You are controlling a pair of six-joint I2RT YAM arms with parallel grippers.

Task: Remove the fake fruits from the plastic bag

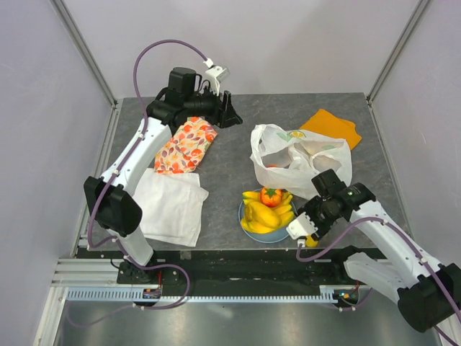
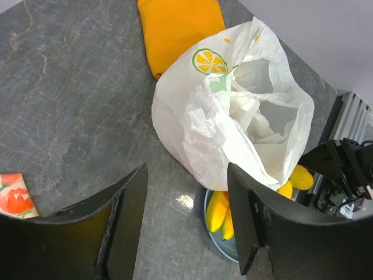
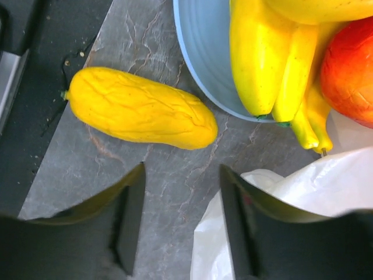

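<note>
The white plastic bag (image 1: 299,169) lies open and crumpled right of centre, with a lemon print (image 2: 209,60) on its side. Just in front, a blue bowl (image 1: 242,225) holds several yellow fruits (image 1: 265,215) and an orange-red one (image 1: 271,197). One long yellow fruit (image 3: 143,111) rests on the table beside the bowl, partly hidden under the right arm from above. My right gripper hovers between that fruit and the bag, open and empty. High on the left side, my left gripper is open, with bare table and part of the white bag showing between its fingers.
An orange cloth (image 1: 333,128) lies behind the bag. On the left are a patterned cloth (image 1: 186,146) and a white cloth (image 1: 171,205). Bare tabletop (image 1: 234,155) stretches between these cloths and the bag. The table's front edge runs close to the loose fruit.
</note>
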